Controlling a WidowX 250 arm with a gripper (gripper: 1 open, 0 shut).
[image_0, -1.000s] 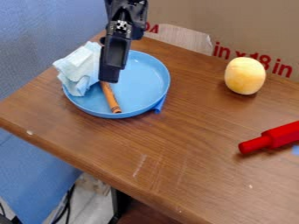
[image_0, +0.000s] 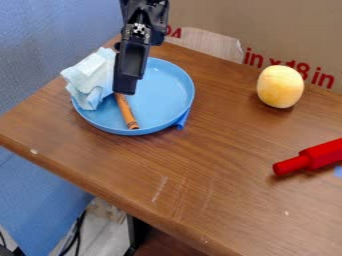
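Observation:
My black gripper (image_0: 131, 75) hangs over the left half of a blue plate (image_0: 170, 100), pointing down. Whether its fingers are open or shut I cannot tell from this angle. Beside it on the left, a crumpled white cloth (image_0: 88, 78) lies on the plate and over its rim. An orange-brown stick-like item (image_0: 127, 115) lies on the plate below the gripper, its upper end hidden behind it.
A round yellow object (image_0: 279, 87) stands at the back right, and a red cylinder (image_0: 309, 158) lies at the right edge. A cardboard panel closes the back. The wooden table (image_0: 174, 190) is clear at the middle and front; its edge runs along the lower left.

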